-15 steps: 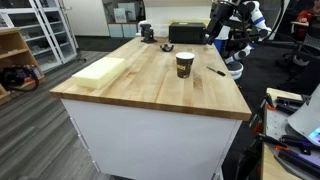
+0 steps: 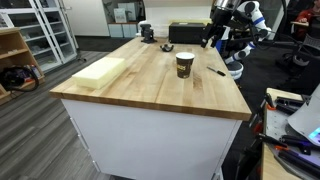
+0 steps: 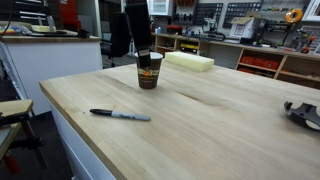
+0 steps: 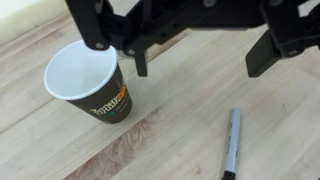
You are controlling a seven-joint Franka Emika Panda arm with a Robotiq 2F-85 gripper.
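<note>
A dark paper cup point(image 3: 148, 75) with a white inside stands upright on the wooden tabletop point(image 3: 220, 125). Beside it, apart, lies a marker point(image 3: 120, 115) with a grey barrel and black cap. In the wrist view the cup point(image 4: 90, 80) is at the left, its mouth facing the camera, and the marker point(image 4: 232, 145) is at the lower right. My gripper hangs above the table, its fingers wide apart with only bare wood seen between them. In the first exterior view the gripper point(image 2: 207, 43) is over the right side of the table, near its far part.
A pale yellow block point(image 2: 100, 72) rests at the table's left end. A dark object point(image 2: 167, 48) sits toward the back, along with a black device point(image 2: 147, 33). Bare wood surrounds the cup and marker.
The cup, marker and pale block look unmoved.
</note>
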